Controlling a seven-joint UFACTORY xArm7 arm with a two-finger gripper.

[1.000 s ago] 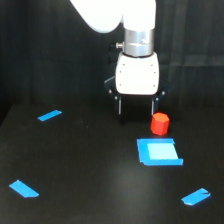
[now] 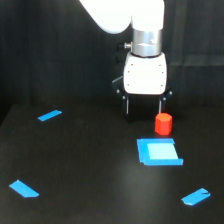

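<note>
A small red block (image 2: 163, 124) stands on the dark table right of centre, just behind a blue patch with a white square (image 2: 161, 151). Over the table's far part hangs my white gripper (image 2: 144, 104), pointing down. Its thin dark fingers are spread wide, and only dark background shows between them. The right finger (image 2: 161, 103) comes down close above or behind the block; whether they touch I cannot tell. The block is outside the gap, under the right finger's side.
Blue tape strips lie at the left rear (image 2: 50, 115), the left front (image 2: 24, 188) and the right front (image 2: 196, 197). The table's middle and left are otherwise bare. A dark curtain (image 2: 60, 60) hangs behind.
My gripper has moved a little to the right and very slightly up. The red block sits slightly farther right than before. The blue patch and tape strips have stayed put.
</note>
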